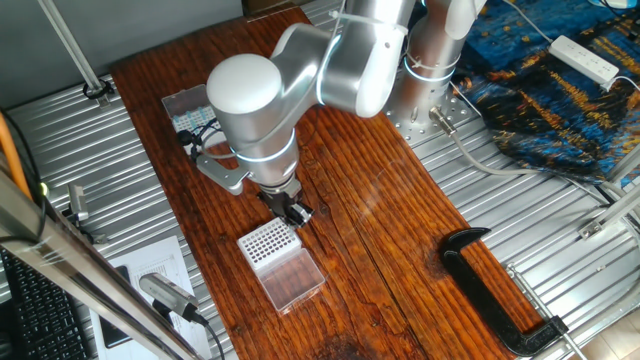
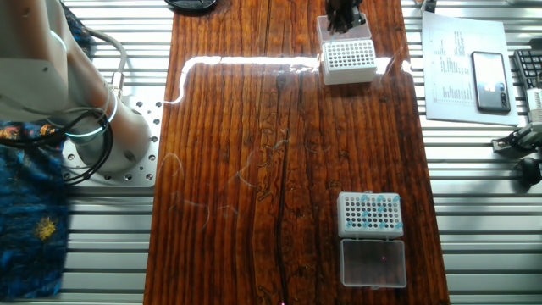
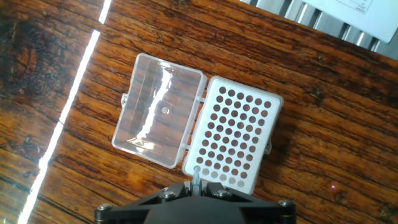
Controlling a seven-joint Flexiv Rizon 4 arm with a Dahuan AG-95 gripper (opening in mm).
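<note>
A white tip rack with rows of round holes lies on the wooden table, its clear lid folded open beside it. At the lower edge of the wrist view my gripper is shut on a thin, pale blue tip, whose end overlaps the rack's near corner row. Whether the tip touches a hole cannot be told. In exterior view 1 the gripper stands just beyond the rack. A second rack holds several blue pieces in some of its holes; its lid lies open too.
A black clamp grips the table's edge, far from the racks. Paper with a phone lies beyond the other edge. The middle of the wooden table is bare.
</note>
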